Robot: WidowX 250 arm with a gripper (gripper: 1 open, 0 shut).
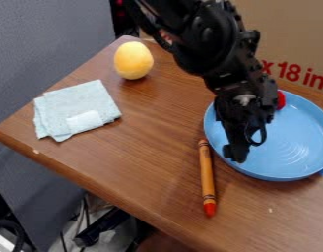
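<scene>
My black gripper (246, 143) hangs over the left part of a blue plate (290, 156), its fingertips low near the plate's surface. A small red object (280, 100) shows behind the gripper on the plate, mostly hidden by it. I cannot tell whether anything is between the fingers. An orange crayon-like stick (207, 181) with a red end lies on the table just left of the plate.
A yellow ball-like object (133, 60) sits at the back left of the wooden table (125, 157). A folded pale cloth (75, 109) lies at the left edge. A cardboard box (295, 49) stands behind.
</scene>
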